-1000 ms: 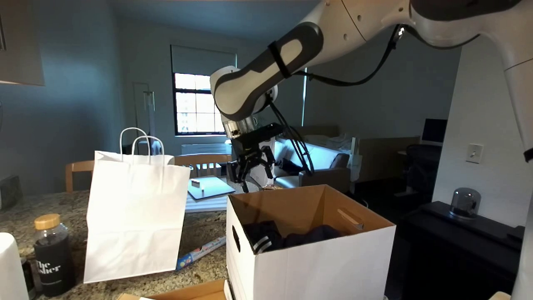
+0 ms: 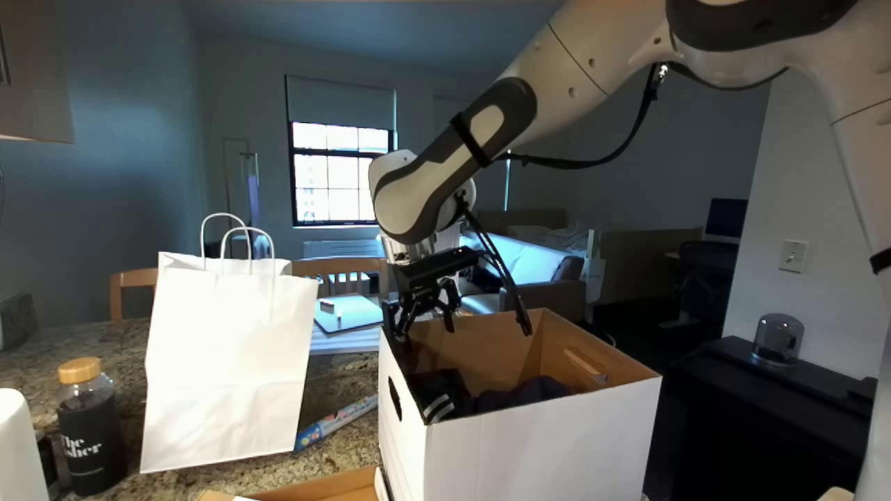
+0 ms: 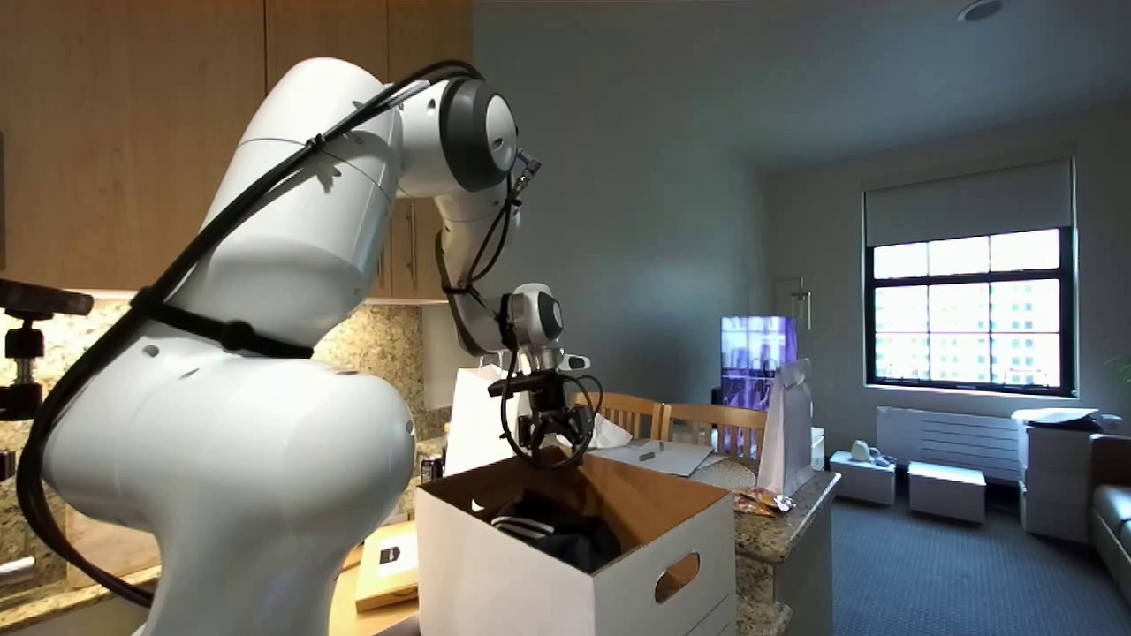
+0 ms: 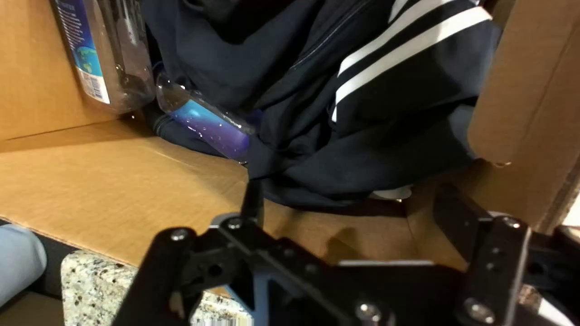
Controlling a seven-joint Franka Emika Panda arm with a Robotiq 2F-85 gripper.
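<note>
My gripper (image 2: 424,324) points down at the far rim of a white cardboard box (image 2: 534,451), its fingers apart and nothing between them. In the wrist view the open gripper is over the box's inside, with one finger (image 4: 253,203) left of the dark clothing. Black clothing with white stripes (image 4: 413,49) lies heaped on the box floor. A large clear bottle (image 4: 128,65) rests against a wall, and a smaller bottle with a blue-purple label (image 4: 212,125) lies partly against the cloth. A small pale thing (image 4: 394,193) shows from under the clothing, mostly hidden.
A white paper bag (image 2: 225,367) stands on the granite counter left of the box. Nearby are a blue-and-white tube (image 2: 334,423), a dark bottle with a wooden lid (image 2: 88,426) and a laptop (image 2: 351,312). The box walls surround the space below my gripper.
The arm has come straight down, bringing the gripper from above the box's far rim to its level. The box and its contents look unmoved.
</note>
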